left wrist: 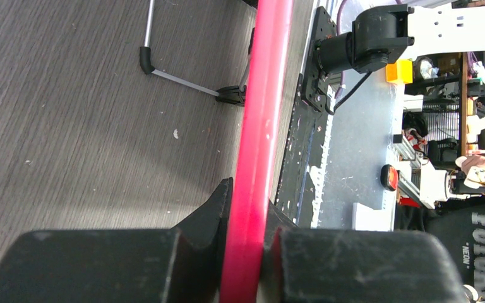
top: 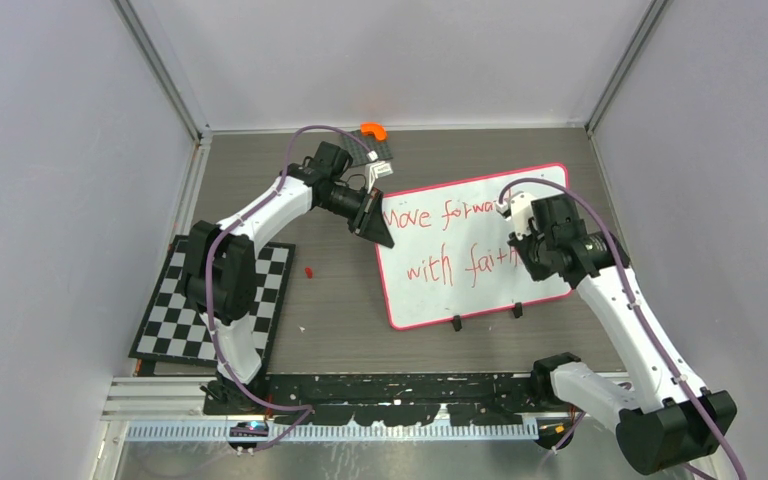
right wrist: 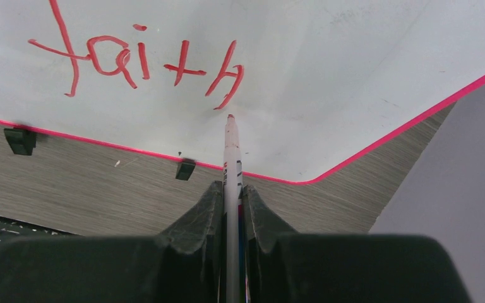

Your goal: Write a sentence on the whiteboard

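Observation:
The whiteboard (top: 480, 285), white with a red-pink rim, lies tilted on the table. Red handwriting on it reads "Move forwa..." above, the end covered by my right arm, and "with faith" below. My left gripper (top: 390, 243) is shut on the board's left edge; in the left wrist view the pink rim (left wrist: 259, 126) runs between its fingers. A slim whitish marker (right wrist: 232, 148) is clamped upright in my right gripper. Its tip sits just below and right of the final "h" (right wrist: 229, 74); whether it touches the board, I cannot tell.
Two black clips (top: 457, 323) stand at the board's lower edge. A checkered board (top: 175, 325) lies at the left, a small red piece (top: 308, 272) near it. An orange-handled object (top: 373, 130) rests at the back. Below the board, the table is clear.

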